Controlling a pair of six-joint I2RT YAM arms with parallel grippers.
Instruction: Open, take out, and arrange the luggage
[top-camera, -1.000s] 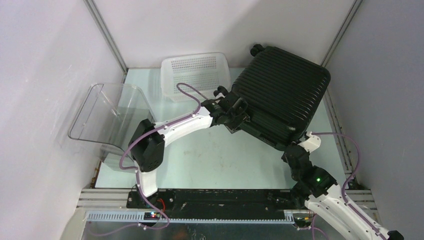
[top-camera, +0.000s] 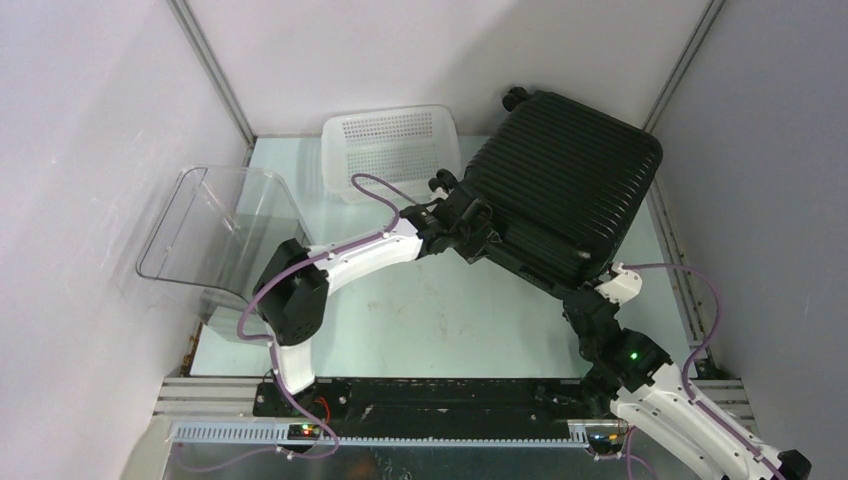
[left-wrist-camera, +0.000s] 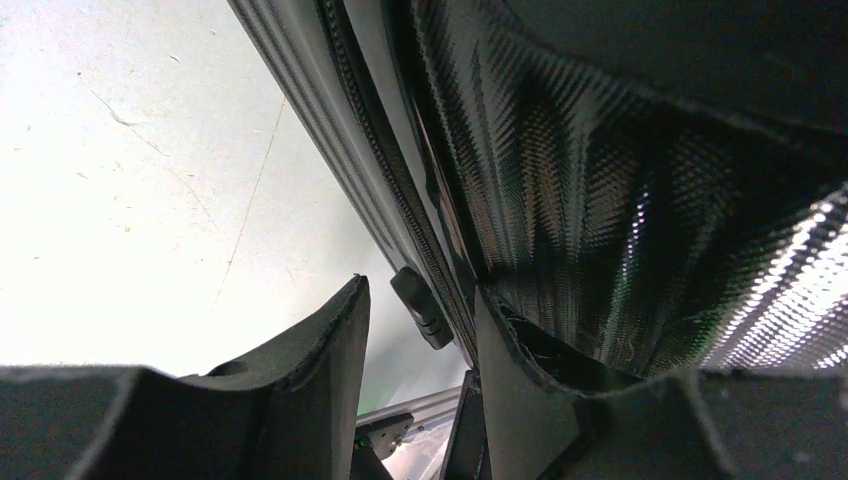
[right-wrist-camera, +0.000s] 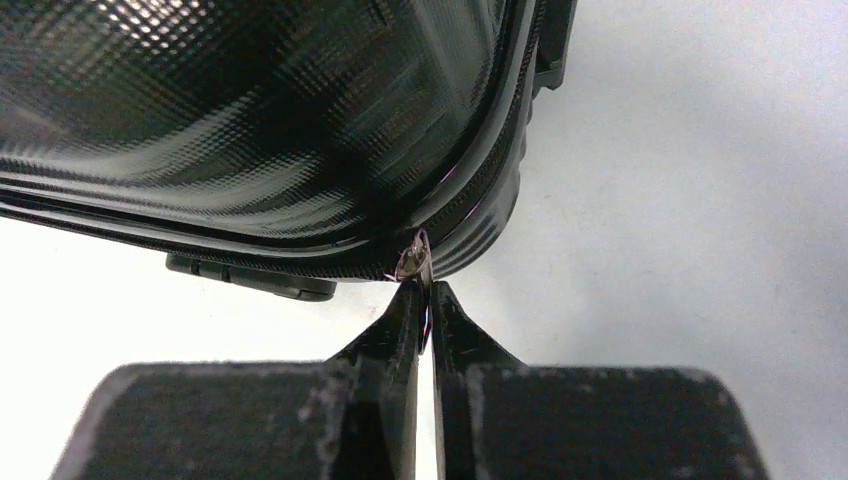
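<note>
The black ribbed suitcase (top-camera: 565, 180) fills the back right of the table, turned at an angle. In the left wrist view its dark mesh side (left-wrist-camera: 600, 190) bulges beside a zipper-lined rim (left-wrist-camera: 390, 180). My left gripper straddles that rim, which has a small black fitting (left-wrist-camera: 422, 308), with a finger on each side. At the suitcase's near corner, my right gripper is shut on a small shiny zipper pull (right-wrist-camera: 414, 258), just under the rounded corner of the rim. The suitcase's contents cannot be seen.
A white perforated basket (top-camera: 390, 112) stands at the back, left of the suitcase. A clear bin (top-camera: 160, 225) is at the far left, behind my left arm. The table's front middle (top-camera: 430, 320) is bare. Walls stand close on both sides.
Hardly anything differs. The right arm and its purple cable shift very slightly; the suitcase and left arm stay nearly in place.
</note>
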